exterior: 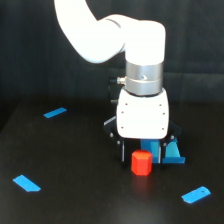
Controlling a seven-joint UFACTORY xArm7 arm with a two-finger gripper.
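Observation:
A small red block [141, 162] rests on the dark table, right of the middle of the view. Just behind it lies a blue square piece [172, 152], partly covered by my white hand. My gripper [141, 153] is low over the block and points down. Its dark fingers stand apart, one to each side of the block with a gap showing, so it is open. How far the fingertips are from the block in depth is hard to tell.
Blue strips mark the table at the back left [55, 113], front left [27, 184] and front right [196, 195]. The table's left and middle front are clear. A dark curtain [40, 60] hangs behind.

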